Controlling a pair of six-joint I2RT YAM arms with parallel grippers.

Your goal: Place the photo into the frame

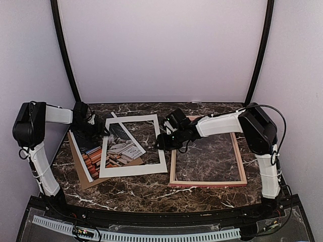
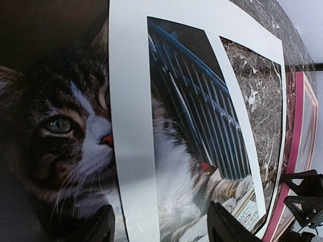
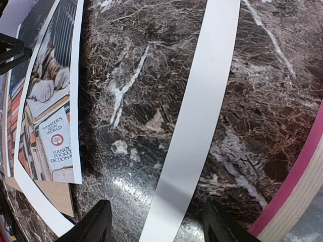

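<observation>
A white mat [image 1: 108, 171] lies over a single photo on brown backing, left of the wooden frame [image 1: 207, 182] with its pink edge and empty middle. The photo shows a cat lying on books. My left gripper hangs over the mat's left strip, fingers apart, nothing visibly held. My right gripper is open above the mat's right strip, beside the frame.
The dark marble table [image 1: 131, 196] is clear along the front. White walls stand at the back and both sides.
</observation>
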